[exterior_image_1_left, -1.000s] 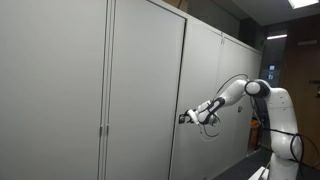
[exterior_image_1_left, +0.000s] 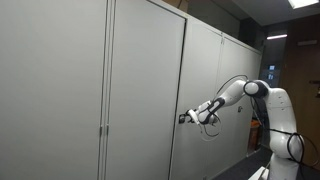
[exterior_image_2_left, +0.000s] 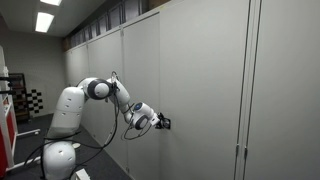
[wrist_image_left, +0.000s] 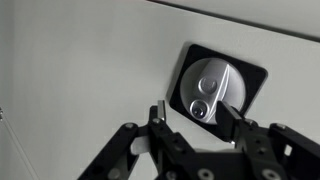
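Observation:
A round silver latch (wrist_image_left: 212, 82) with a keyhole is set in a black square plate (wrist_image_left: 251, 71) on a pale grey cabinet door. In the wrist view my gripper is at the lower side of this latch, its fingers apart. The right finger overlaps the lower right of the latch, while the left one is over the bare door beside the plate. Nothing shows gripped between them, and whether either finger touches the latch I cannot tell. From outside, the gripper (exterior_image_1_left: 186, 119) appears right at the door front, covering most of the latch.
Tall flat grey cabinet doors (exterior_image_1_left: 146, 95) form a wall with narrow vertical seams. My arm (exterior_image_2_left: 100, 88) reaches along it from its base, with a loose cable hanging near the wrist. Open floor lies around the base.

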